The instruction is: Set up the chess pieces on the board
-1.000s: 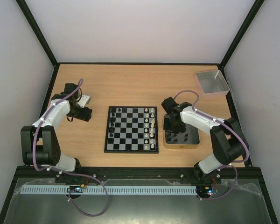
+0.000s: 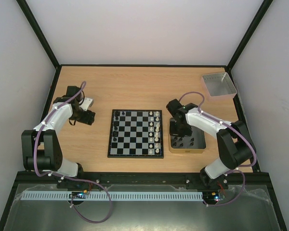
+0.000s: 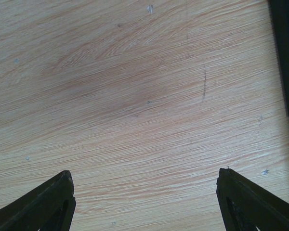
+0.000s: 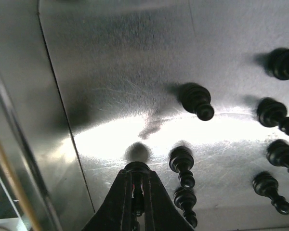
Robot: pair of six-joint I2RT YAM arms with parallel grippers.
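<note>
In the right wrist view my right gripper is closed around a black chess piece (image 4: 137, 167), whose round base shows above the fingertips. The piece seems slightly off the tray floor, its shadow lying apart from it. Other black pieces stand around it, among them one pawn (image 4: 197, 101) ahead and a pawn (image 4: 181, 165) close on the right. From above, the chessboard (image 2: 136, 156) carries white pieces (image 2: 157, 129) along its right side and several black pieces (image 2: 115, 128) along its left. My left gripper is open over bare table.
The metal tray (image 2: 187, 150) with the black pieces sits right of the board; its wall (image 4: 19, 130) rises left of my right gripper. An empty-looking clear bin (image 2: 218, 85) is at the back right. Bare table (image 2: 135, 86) stretches behind the board.
The left arm looks almost still.
</note>
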